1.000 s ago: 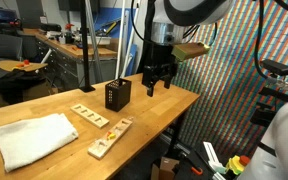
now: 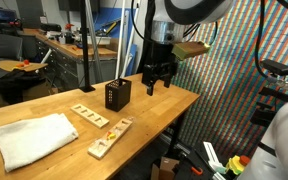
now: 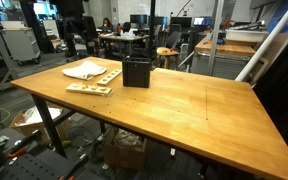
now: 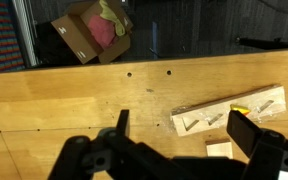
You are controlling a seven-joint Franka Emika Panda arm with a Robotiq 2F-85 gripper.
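My gripper (image 2: 158,84) hangs above the table, its two dark fingers spread apart with nothing between them. In the wrist view, the open gripper is over bare wood. A light wooden strip with short pegs (image 4: 227,111) lies near the table edge, partly covered by one finger; a small yellow piece (image 4: 241,109) rests on it. Exterior view 1 shows this pegged strip (image 2: 111,138) beside a second pale strip (image 2: 91,115). Behind them is a black mesh box (image 2: 117,95); its contents are hard to make out. A white cloth (image 2: 34,140) lies flat at the left.
Below the table edge, a cardboard box (image 4: 79,38) on the floor holds red and yellowish items. Much of the wooden tabletop (image 3: 209,110) is clear on the far side of the black box. Office desks and chairs fill the background.
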